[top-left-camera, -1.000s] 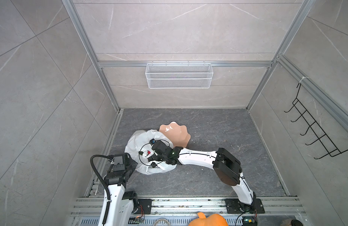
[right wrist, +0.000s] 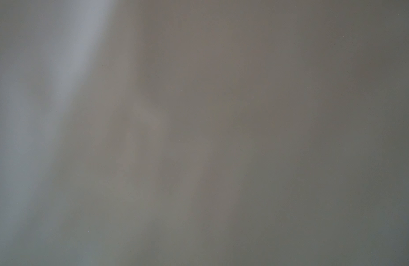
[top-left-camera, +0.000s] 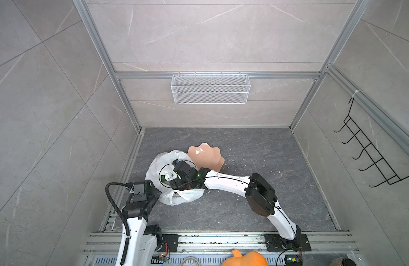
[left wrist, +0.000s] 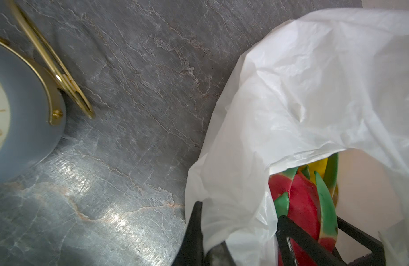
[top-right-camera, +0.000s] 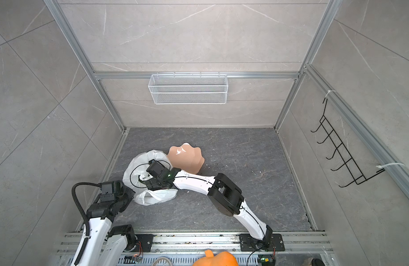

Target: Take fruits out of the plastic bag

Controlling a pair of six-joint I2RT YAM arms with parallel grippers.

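Observation:
A white plastic bag stands opened on the grey surface at the left. Through its mouth the left wrist view shows a red dragon fruit (left wrist: 302,199) with green leaf tips, and something yellow (left wrist: 318,167) behind it. My left gripper is shut on the bag's near edge, white film passing between its fingertips. My right gripper (top-left-camera: 172,179) reaches into the bag from the right, open; its black fingers (left wrist: 302,239) lie across and beside the dragon fruit. Only blurred, pale plastic fills the right wrist view.
A pink scalloped bowl (top-left-camera: 206,157) stands right behind the bag. A grey-blue clock (left wrist: 27,128) with a brass handle is close on the left. The surface right of the bowl is free; a black hook rack (top-left-camera: 372,155) hangs on the right wall.
My right gripper has moved left and deeper into the bag. The bag's near wall has shifted beneath that arm. My left arm is still.

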